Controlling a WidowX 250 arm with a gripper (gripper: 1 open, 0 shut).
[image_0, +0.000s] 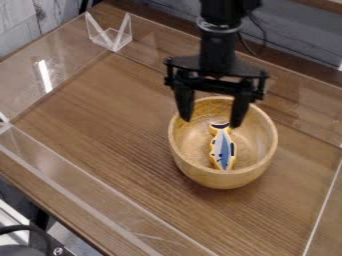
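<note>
My gripper (214, 105) hangs open over the back part of a beige bowl (198, 172), its dark fingers spread to either side above the rim. In the bowl, towards its middle, lies a small blue and white object with yellow edges (223, 148). Nothing shows held between the fingers.
A clear plastic stand (110, 35) stands at the back left by the wall. The wooden table (94, 130) is clear to the left and front. A black cable or ring (27, 230) shows at the lower left edge.
</note>
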